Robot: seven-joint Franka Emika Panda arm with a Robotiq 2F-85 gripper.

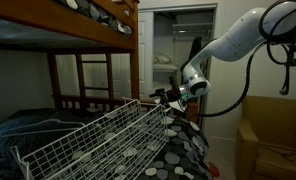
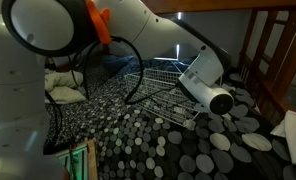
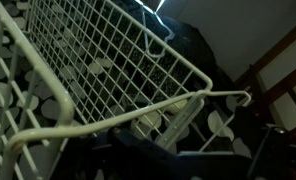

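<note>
A white wire rack (image 1: 98, 145) stands on the dotted bedding, its far corner close to my gripper (image 1: 166, 97). In the wrist view the dark fingers (image 3: 118, 155) stand apart at the bottom, so the gripper is open. The corner of the white wire rack (image 3: 193, 100) rises just ahead of and between them, and no grip on it shows. A bent white wire piece (image 3: 228, 122) lies by that corner; whether it belongs to the rack I cannot tell. In the second exterior view the arm hides the fingers.
Dark bedding with grey dots (image 2: 138, 150) spreads beneath the rack. A wooden bunk bed (image 1: 143, 50) frames the left and back. To the right sits a tan armchair (image 1: 273, 135). White cloth (image 2: 293, 130) lies at the right edge of the second exterior view.
</note>
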